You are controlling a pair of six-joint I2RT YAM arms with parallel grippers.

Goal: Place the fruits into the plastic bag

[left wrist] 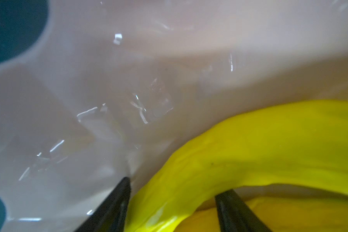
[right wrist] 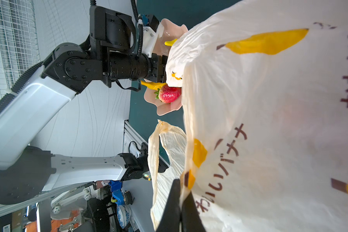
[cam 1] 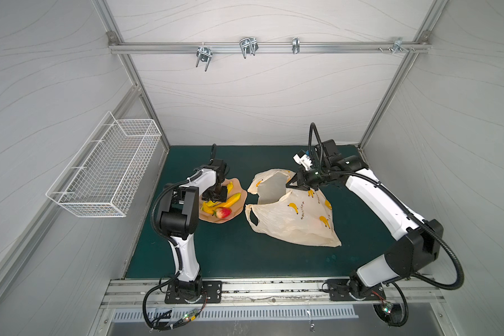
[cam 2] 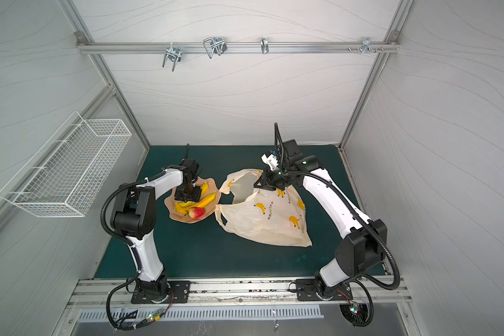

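Note:
The pink bowl (cam 1: 239,211) at the left of the table contains yellow bananas (cam 1: 230,201) and a red strawberry (right wrist: 169,94). Down inside the bowl is my left gripper, its fingers open on either side of one banana's end (left wrist: 170,201); a gap shows toward the right finger. A second banana (left wrist: 305,212) lies beside that one. The cream plastic bag (cam 1: 280,221), printed with bananas, lies right of the bowl with its mouth facing it. My right gripper is shut on the bag's upper rim, holding it up.
A white wire basket (cam 1: 109,168) hangs on the left wall, away from the table. Green tabletop (cam 1: 229,252) is clear in front of the bowl and bag. The bowl and the bag's mouth stand close together.

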